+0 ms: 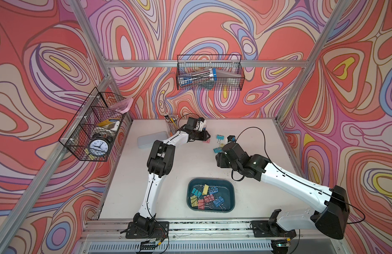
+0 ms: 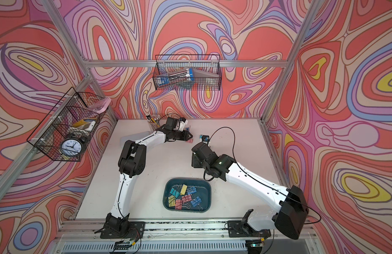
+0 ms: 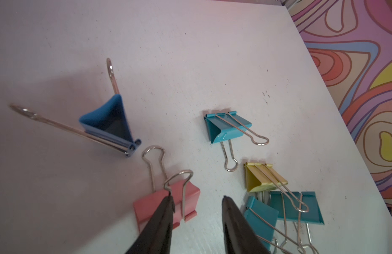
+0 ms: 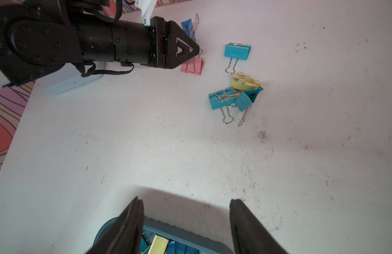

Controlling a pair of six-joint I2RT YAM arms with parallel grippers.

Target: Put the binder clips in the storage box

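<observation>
The dark teal storage box [image 1: 211,210] stands at the front middle of the table, with several coloured binder clips inside. At the back, the left wrist view shows a blue clip [image 3: 107,119] and a pink clip [image 3: 167,204] close together. Farther right are a teal clip [image 4: 237,51], a yellow clip [image 4: 245,81] and two more teal clips touching it. My left gripper, its fingers apart and empty, is over the table by the pink clip. Between the box and the teal clips, my right gripper hangs with parted fingers and nothing between them.
A grey case [image 1: 152,139] and a pen holder [image 1: 172,125] sit at the back left, beside the left arm. Wire baskets hang on the back [image 1: 210,72] and left [image 1: 95,127] frames. Table space on the right is free.
</observation>
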